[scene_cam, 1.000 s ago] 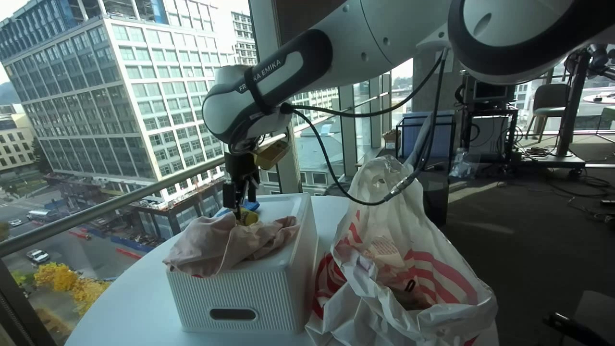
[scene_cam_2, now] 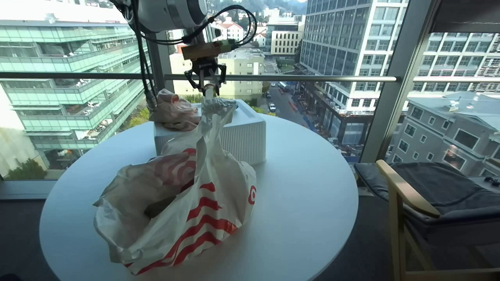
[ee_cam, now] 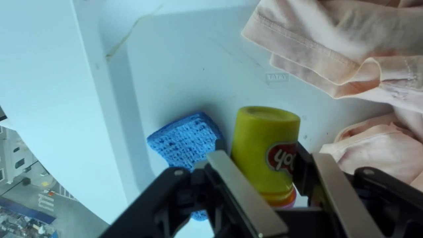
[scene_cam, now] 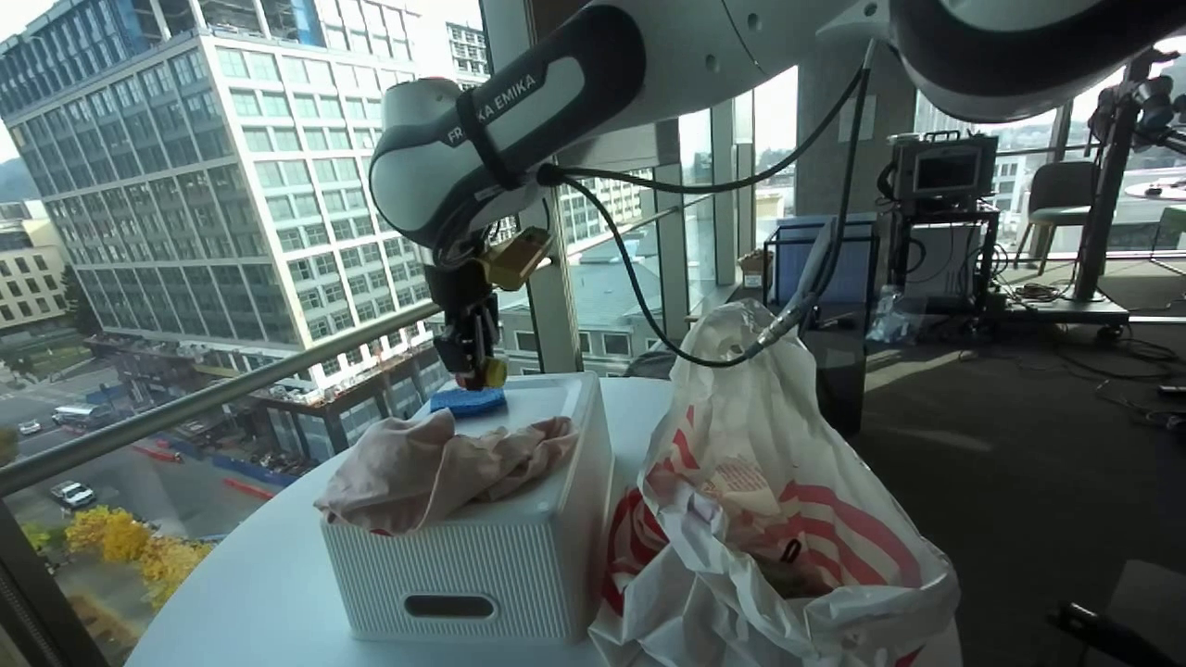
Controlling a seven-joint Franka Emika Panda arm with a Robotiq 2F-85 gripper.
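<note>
A yellow Play-Doh-type can (ee_cam: 257, 146) is pinched between the fingers of my gripper, which is shut on it. In exterior view 1 the gripper (scene_cam: 475, 372) hangs over the far part of the white ribbed box (scene_cam: 467, 578), and the can (scene_cam: 486, 374) shows at its fingertips, above the lid. A blue sponge (ee_cam: 186, 138) lies on the lid, left of the can in the wrist view. The crumpled pale pink cloth (scene_cam: 411, 472) rests on the near part of the lid. In exterior view 2 the bag's top partly hides the gripper's lower end.
Beside the box stands a tall white plastic bag with red stripes (scene_cam_2: 201, 215), open at the top, with something dark inside. The round white table (scene_cam_2: 304, 201) has bare surface along its right side in exterior view 2. A window rail (scene_cam_2: 281, 77) runs behind.
My gripper has risen, lifting the yellow can up from behind the pink cloth. The sponge, box, cloth and bag appear to be in the same places.
</note>
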